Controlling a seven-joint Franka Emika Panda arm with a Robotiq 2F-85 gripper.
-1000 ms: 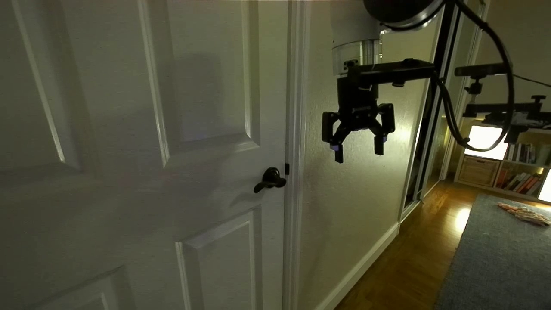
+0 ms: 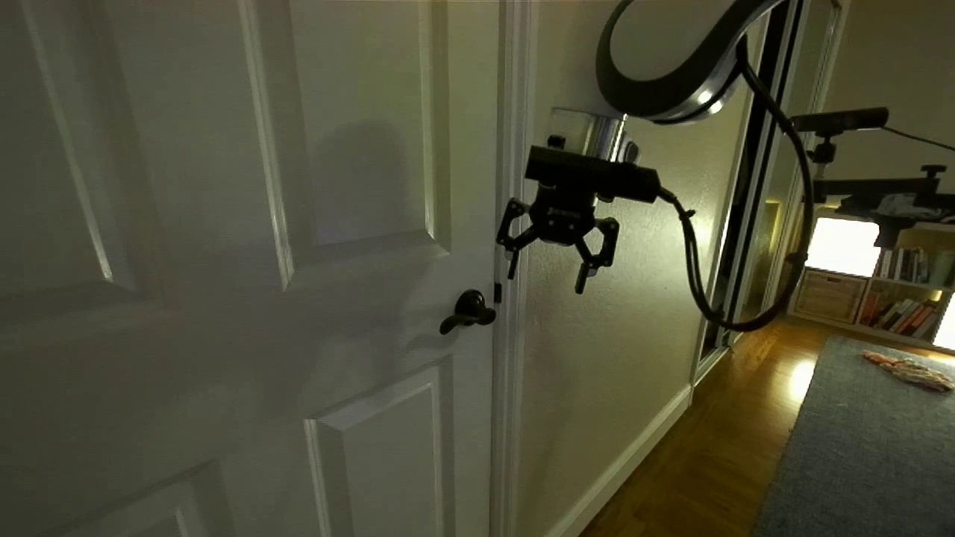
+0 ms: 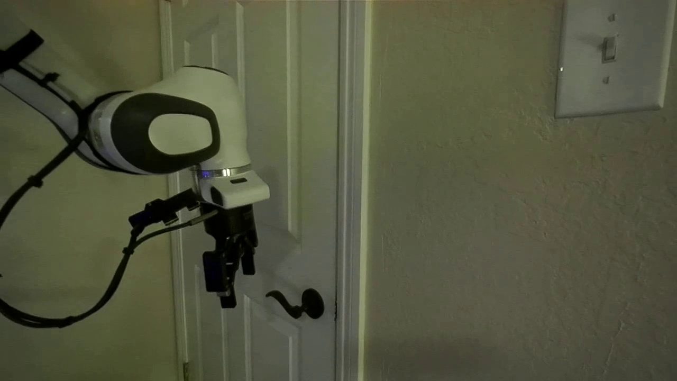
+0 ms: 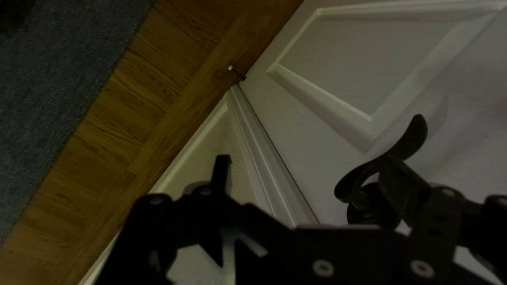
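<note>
A white panelled door [image 2: 376,295] stands shut in its frame, carrying a dark lever handle [image 2: 469,312] near its latch edge. In exterior view 1 my gripper [image 2: 547,274] hangs pointing down, up and to the right of that handle, its two fingers spread wide with nothing between them. From the other side, in exterior view 2, the gripper [image 3: 238,282] appears up and left of the handle [image 3: 296,304], with a gap between. Part of the handle [image 4: 409,137] shows in the wrist view behind one dark finger [image 4: 404,183]; whether they touch cannot be told there.
A textured wall [image 3: 476,209] with a light switch plate [image 3: 612,57] adjoins the door frame. A blue-grey rug [image 2: 868,429] lies on the wooden floor, a cloth [image 2: 909,368] on it. Shelves with books stand at the far right. The arm's cable loops beside the wrist.
In exterior view 1 the gripper has shifted left, towards the door and handle, and turned about its own axis. Its fingers remain apart. The door and handle look unchanged.
</note>
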